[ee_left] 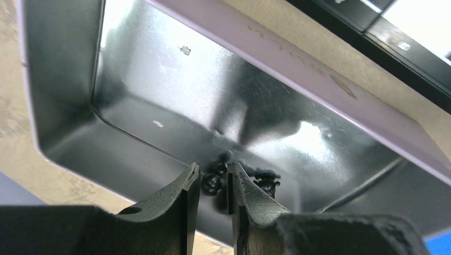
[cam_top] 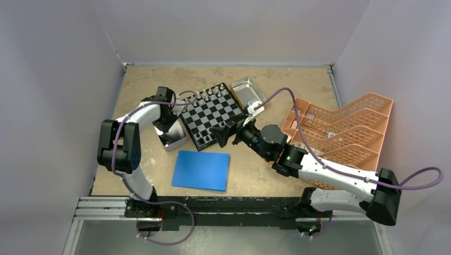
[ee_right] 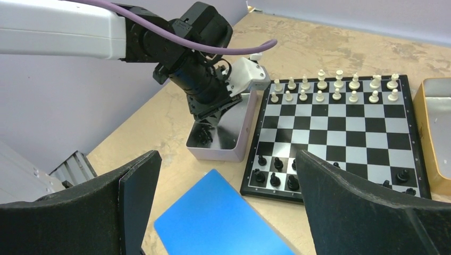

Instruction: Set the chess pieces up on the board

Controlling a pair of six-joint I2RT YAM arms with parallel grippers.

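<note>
My left gripper hangs over a metal bin (ee_left: 159, 64) left of the board, its fingers part open with a narrow gap. Dark chess pieces (ee_left: 266, 186) lie in the bin below and between the fingers; whether one is held I cannot tell. The chessboard (ee_right: 335, 133) carries two rows of white pieces (ee_right: 338, 79) at the back and several black pieces (ee_right: 292, 182) at the front, partly hidden by my right gripper, which stands open above the board's near side, its fingers wide apart.
A blue mat (cam_top: 200, 170) lies in front of the board. A second metal tray (cam_top: 244, 85) is at the back right. An orange rack (cam_top: 351, 138) fills the right side, under the right arm. Bare table lies at the left and back.
</note>
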